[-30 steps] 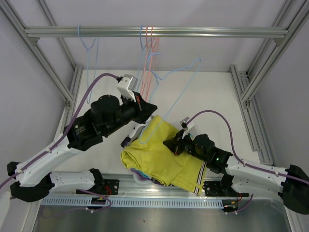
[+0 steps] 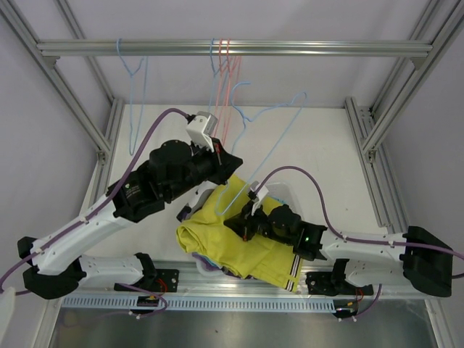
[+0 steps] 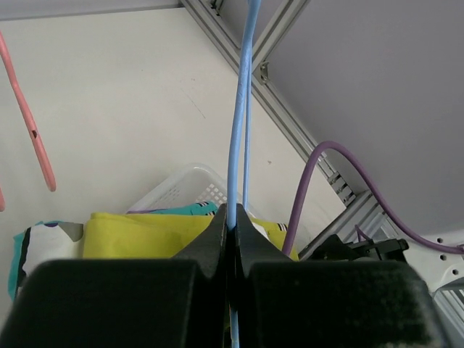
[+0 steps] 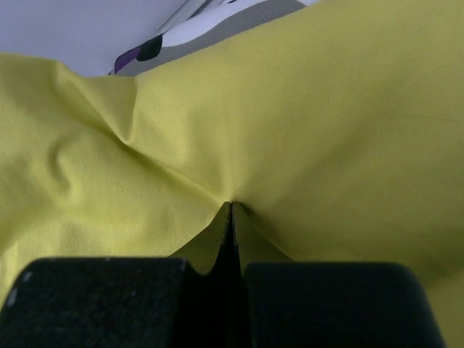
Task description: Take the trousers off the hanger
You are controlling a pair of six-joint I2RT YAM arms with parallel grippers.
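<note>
My left gripper (image 2: 230,165) is raised and shut on a light blue hanger (image 3: 238,123), whose thin wire runs between its fingertips; the hanger hangs slanted over the clothes, free of the rail. The yellow trousers (image 2: 217,239) lie heaped on other clothes in a white basket (image 2: 283,192). My right gripper (image 2: 241,232) is down on the trousers, shut, its tips pressed into the yellow cloth (image 4: 326,145); whether cloth is pinched between them is hard to tell.
A metal rail (image 2: 312,48) spans the back, carrying blue hangers (image 2: 132,94) at the left and pink ones (image 2: 225,101) in the middle. The white table (image 2: 333,159) is clear to the right behind the basket.
My right gripper has moved left and toward the front across the trousers. My left gripper has shifted slightly right, and the held hanger has moved a little right with it.
</note>
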